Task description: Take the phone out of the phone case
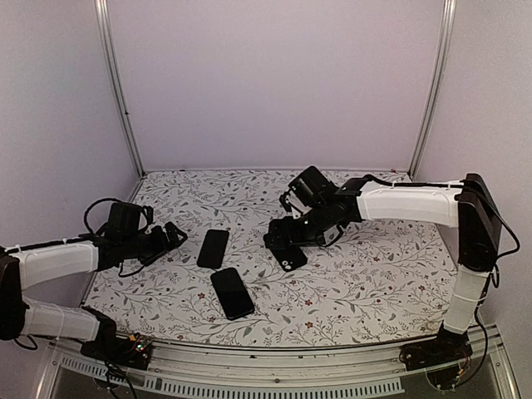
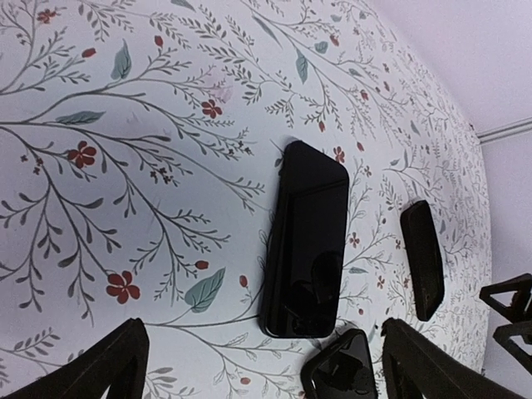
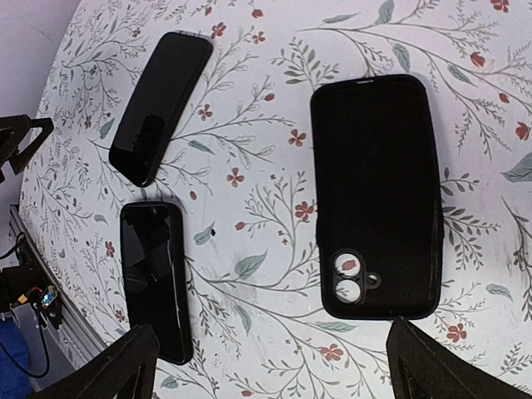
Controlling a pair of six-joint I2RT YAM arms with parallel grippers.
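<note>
The black phone case (image 3: 378, 199) lies flat in the right wrist view; the tablecloth pattern shows through its camera holes, so it looks empty. A smooth black slab, seemingly the phone (image 2: 307, 241), lies apart from it, left of the case in the top view. My left gripper (image 1: 176, 236) is open beside the phone, on its left, nothing between its fingers. Over the case's far end hangs my open right gripper (image 1: 281, 234), hiding part of it in the top view; its fingers (image 3: 108, 366) hold nothing.
Another dark, glossy phone-like slab (image 1: 232, 293) with a thin rim lies nearer the front edge. The patterned tablecloth (image 1: 366, 274) is clear at the right and along the back. White walls close in the back and sides.
</note>
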